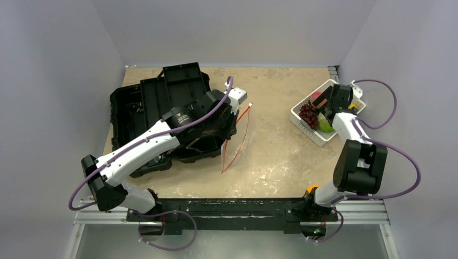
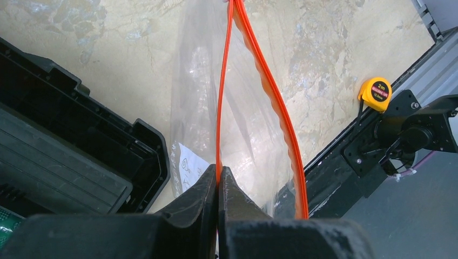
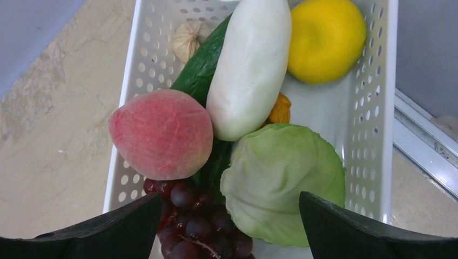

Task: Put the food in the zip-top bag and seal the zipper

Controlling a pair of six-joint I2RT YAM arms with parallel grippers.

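Note:
A clear zip top bag (image 2: 248,124) with orange zipper strips stands with its mouth spread apart on the table. My left gripper is shut on one orange edge of it; the other strip bows away to the right. Over the white basket (image 3: 369,124) my right gripper hangs open, with no food held between its fingers. Inside the basket lie a pink peach (image 3: 162,135), dark red grapes (image 3: 200,226), a green cabbage (image 3: 286,183), a white radish (image 3: 251,70), a cucumber (image 3: 202,70), a yellow fruit (image 3: 327,40) and a garlic bulb (image 3: 189,40).
A black toolbox (image 1: 127,116) lies open at the left, close beside the bag. The yellow tape measure (image 2: 375,94) sits at the front edge of the table. Between bag and basket the tabletop (image 1: 278,135) is bare.

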